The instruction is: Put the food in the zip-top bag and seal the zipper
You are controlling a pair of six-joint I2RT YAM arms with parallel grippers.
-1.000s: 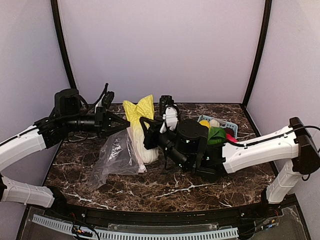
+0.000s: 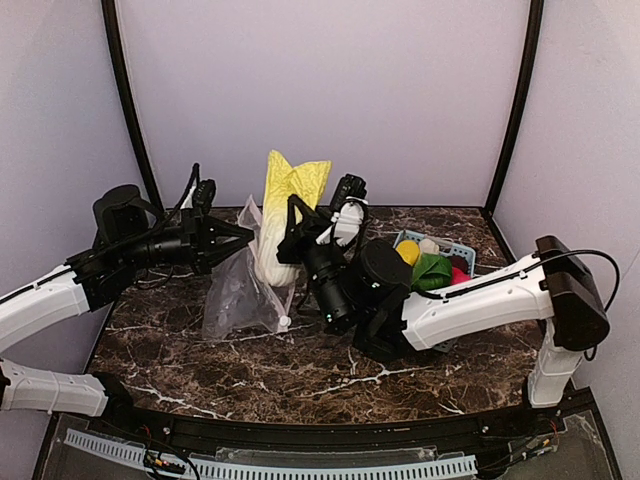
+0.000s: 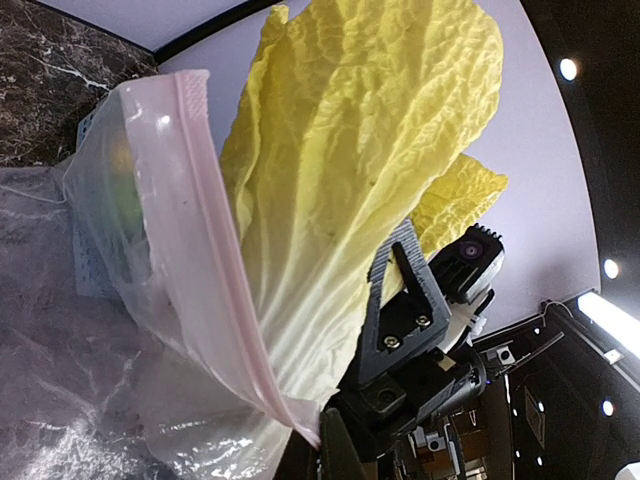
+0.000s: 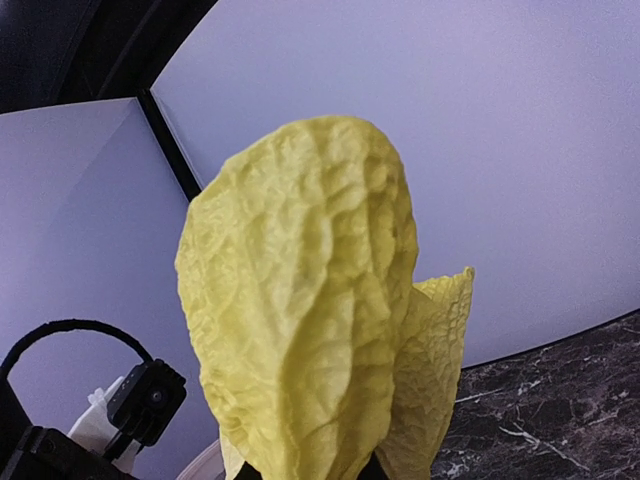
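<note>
A yellow-and-white napa cabbage [image 2: 285, 215] stands upright above the table, with my right gripper [image 2: 291, 228] shut on its leafy part. In the right wrist view, yellow cabbage leaves [image 4: 300, 290] fill the middle and cover most of the fingers. The clear zip top bag [image 2: 235, 295] hangs from my left gripper [image 2: 250, 237], which is shut on the edge of its mouth. Up close in the left wrist view, the bag's pink zipper strip [image 3: 215, 220] runs down to the left fingertips [image 3: 322, 450]. The cabbage's white lower end lies against the bag's mouth; whether it is inside, I cannot tell.
At the right, partly behind my right arm, a blue basket [image 2: 462, 250] holds a yellow item [image 2: 408, 251], a green pepper-like item [image 2: 432, 271] and other food. The front of the marble table [image 2: 270, 385] is clear.
My right gripper has risen and moved back with the cabbage. The bag now hangs more upright. My left gripper has shifted only slightly.
</note>
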